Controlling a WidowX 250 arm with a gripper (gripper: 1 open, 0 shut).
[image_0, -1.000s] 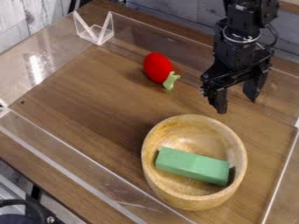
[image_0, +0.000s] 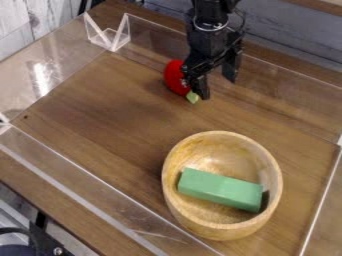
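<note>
My black gripper (image_0: 210, 76) is at the top centre of the camera view, open, over a red object (image_0: 174, 76) with a green tip (image_0: 193, 97). Its fingers reach down beside the red object and partly cover it; whether they touch it cannot be told. A light wooden bowl (image_0: 190, 215) at the lower right holds a green block (image_0: 218, 190).
The wooden table (image_0: 100, 125) is clear on the left and at the right behind the bowl. A clear plastic piece (image_0: 108, 38) stands near the top left edge.
The gripper has moved left from the right side of the table to over the red object. The red object, bowl and green block look unmoved.
</note>
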